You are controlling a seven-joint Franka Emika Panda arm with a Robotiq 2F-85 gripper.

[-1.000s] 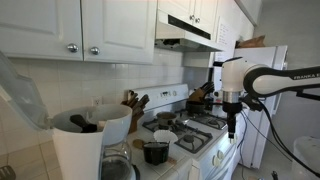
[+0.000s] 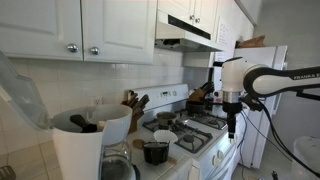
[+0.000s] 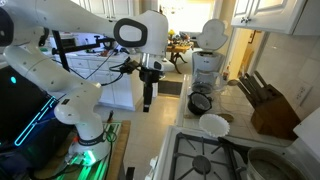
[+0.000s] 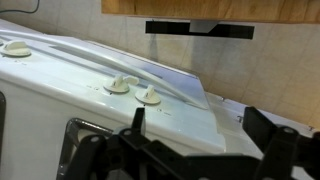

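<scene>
My gripper stands open, its two black fingers wide apart with nothing between them in the wrist view. Below it there are the stove's front edge with white knobs point(image 4: 148, 96) and the floor. Exterior view 1 has the gripper point(image 2: 233, 128) in front of the stove's right side, pointing down. From exterior view 2 the gripper point(image 3: 148, 97) hangs left of the stove, clear of the cookware. A black pot point(image 2: 156, 153) sits on the counter beside the stove. On the stove are a pan point(image 2: 164, 137) and another pot point(image 2: 166, 118).
A white coffee maker point(image 2: 78, 150) with its lid raised fills the left foreground. The knife block point(image 3: 262, 106) stands by the wall. A round white item point(image 3: 214, 125) lies near the stove grates point(image 3: 205, 160). Open floor point(image 4: 280, 60) lies in front of the stove.
</scene>
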